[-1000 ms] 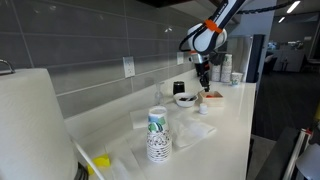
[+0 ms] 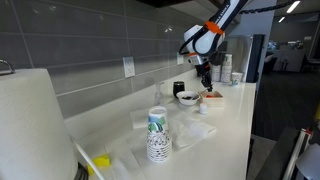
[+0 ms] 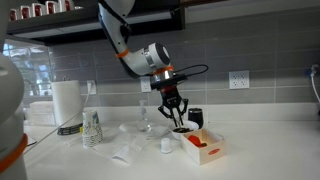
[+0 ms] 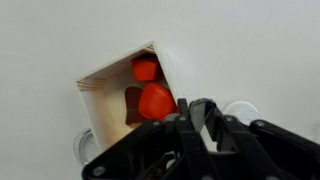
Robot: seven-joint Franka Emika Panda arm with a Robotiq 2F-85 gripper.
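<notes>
In the wrist view my gripper points down beside the long wall of an open box [image 4: 172,73]. It is shut on a small grey object [image 4: 200,108], whose full shape is hidden by the fingers. Inside the box lie red items [image 4: 156,101] and a brown piece [image 4: 133,103]. Exterior view 2 has the gripper [image 3: 173,110] above and left of the box [image 3: 209,154], over a bowl [image 3: 182,133] at the back of the counter.
A small white bottle [image 3: 166,145] stands in front of the box. Left of it are a crumpled clear bag [image 3: 128,145] and a patterned cup stack [image 3: 92,130]. Behind the box is a black container [image 3: 195,118]. The counter's right side [image 3: 270,145] looks clear.
In exterior view 1 the arm and gripper have shifted only slightly near the bowl and box. The bowl on the counter has moved slightly to the right.
</notes>
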